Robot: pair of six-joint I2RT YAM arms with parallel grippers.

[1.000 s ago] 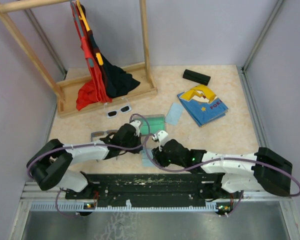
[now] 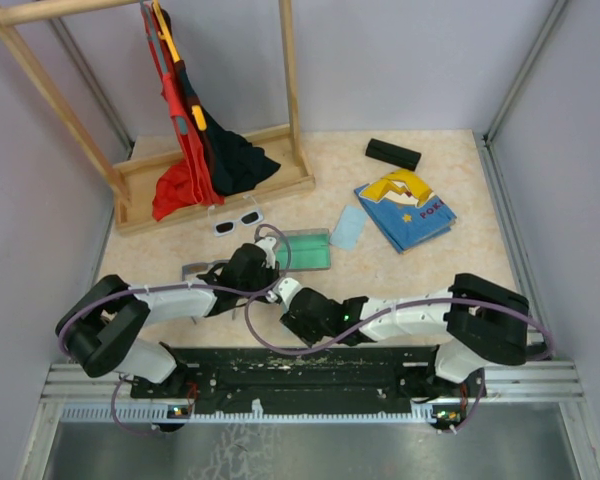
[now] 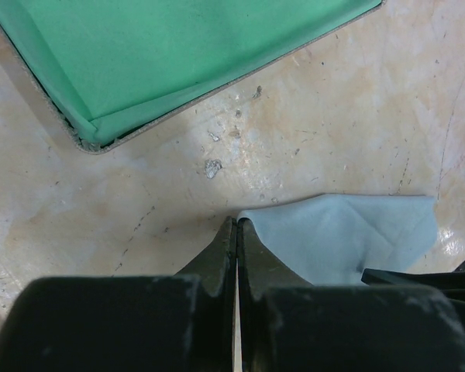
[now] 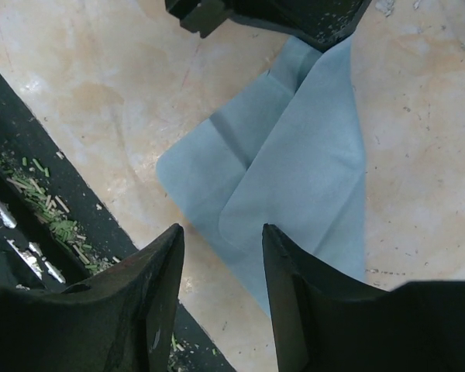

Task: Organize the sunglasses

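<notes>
White-framed sunglasses (image 2: 238, 222) with dark lenses lie in front of the wooden rack. Another pair of glasses is partly hidden behind my left arm. An open case with green lining (image 3: 178, 46) stands just beyond my left gripper. That gripper is shut, with a corner of a light blue cloth (image 4: 310, 163) apparently pinched at its tips. The cloth is creased and rises toward those tips in the right wrist view. My right gripper is open over the cloth's near side, holding nothing. In the top view the arms mostly cover this cloth.
A second blue cloth (image 2: 348, 227) lies flat right of the green case. Beyond it are a blue and yellow pouch (image 2: 410, 212) and a black case (image 2: 393, 154). The wooden rack (image 2: 130, 190) with hanging clothes fills the back left. Right-hand table space is clear except for the pouch and black case.
My right gripper has moved left, close beside the left gripper and over the cloth, which is now mostly covered in the top view. The left arm has barely shifted.
</notes>
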